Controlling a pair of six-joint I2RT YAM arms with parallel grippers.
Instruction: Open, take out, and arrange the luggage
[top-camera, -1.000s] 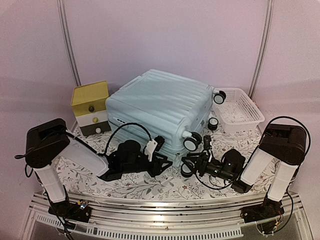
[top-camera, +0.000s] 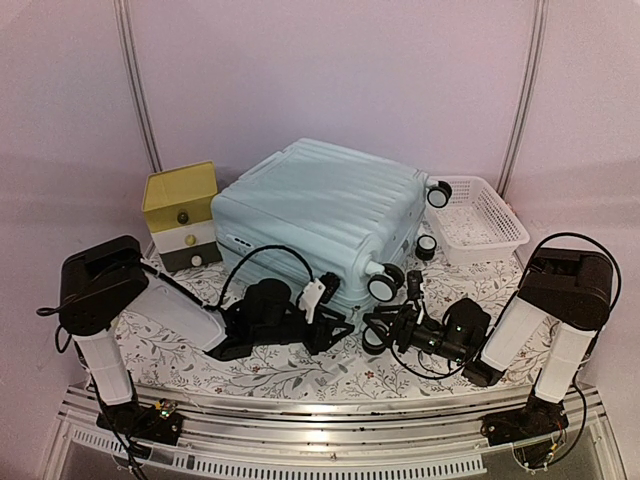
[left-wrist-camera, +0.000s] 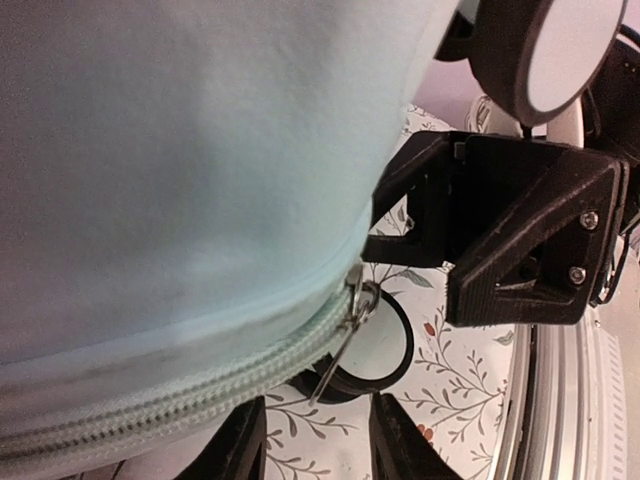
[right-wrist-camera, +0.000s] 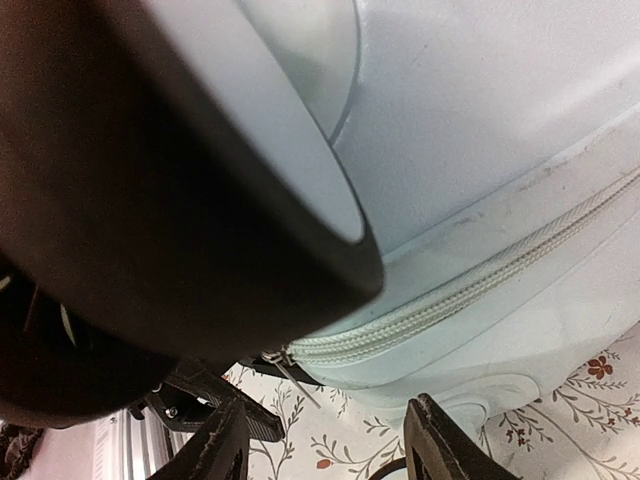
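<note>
A pale blue suitcase (top-camera: 315, 215) lies on its side on the floral mat, wheels to the right. Its zipper (left-wrist-camera: 230, 385) runs along the lower edge, with metal pulls (left-wrist-camera: 355, 320) hanging at the corner. My left gripper (top-camera: 332, 328) is at the front corner, open, its fingertips just below the pulls in the left wrist view (left-wrist-camera: 317, 435). My right gripper (top-camera: 378, 322) faces it from the right by the front wheel (top-camera: 385, 283), also open (right-wrist-camera: 322, 440). I see nothing between either gripper's fingers.
Stacked yellow, white and dark drawers (top-camera: 180, 195) stand at back left. A white basket (top-camera: 480, 243) is at back right, a suitcase wheel (top-camera: 426, 246) beside it. The front strip of mat is mostly clear, bounded by a metal rail (top-camera: 330, 420).
My left gripper has shifted slightly to the right along the suitcase's front corner. The suitcase and right arm look unmoved in the top view.
</note>
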